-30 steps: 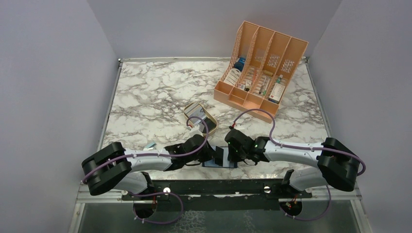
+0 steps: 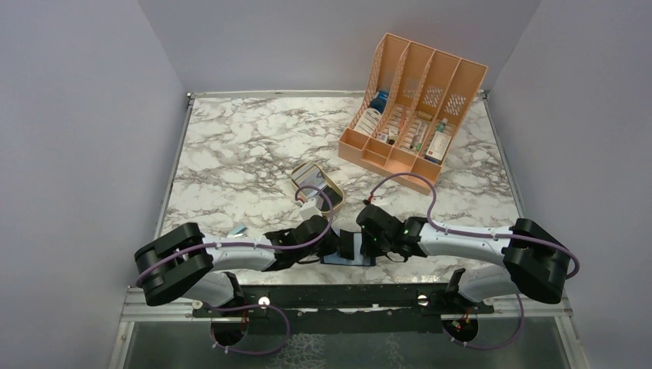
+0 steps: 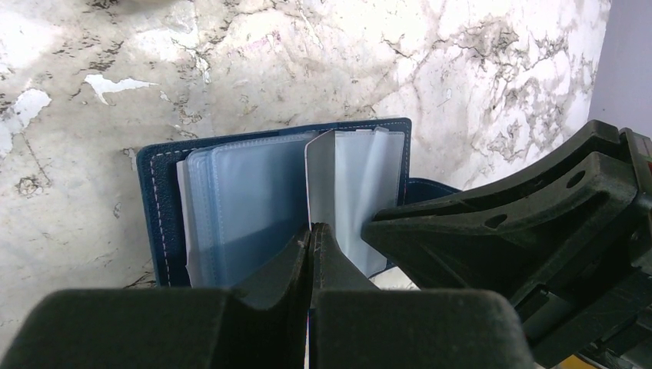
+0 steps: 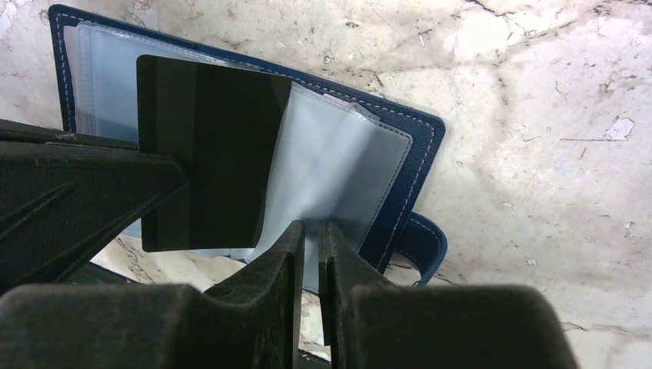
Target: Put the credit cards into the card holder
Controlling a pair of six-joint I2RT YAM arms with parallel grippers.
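An open navy card holder (image 2: 347, 258) with clear sleeves lies on the marble table between the two grippers. A black card (image 4: 207, 154) stands over the sleeves in the right wrist view, seen nearly edge-on in the left wrist view. My left gripper is shut at that card's edge, the card's thin edge at its fingertips. My right gripper rests on the right-hand sleeve, its fingers slightly apart with no card visible between them.
A round container (image 2: 319, 177) of cards sits just behind the holder. A peach organizer (image 2: 413, 164) with bottles stands at the back right. A small light-blue item (image 2: 237, 231) lies behind the left arm. The back-left table is clear.
My left arm has shifted very slightly to the right at the holder. The right arm looks almost unmoved.
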